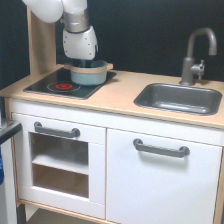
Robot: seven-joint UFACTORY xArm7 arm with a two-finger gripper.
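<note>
A blue-grey pot with light brown handles is at the back of the black cooktop, over its rear part. My white gripper comes down from above, with its lower end right at the pot's top. The fingers are too small and too hidden by the pot to show whether they are apart or closed on something. Whether the pot rests fully on the cooktop is hard to make out.
A red-ringed burner shows at the cooktop's front left. The sink and grey faucet stand at the right. Between cooktop and sink, the wooden counter is bare. Below, the cabinet doors are shut.
</note>
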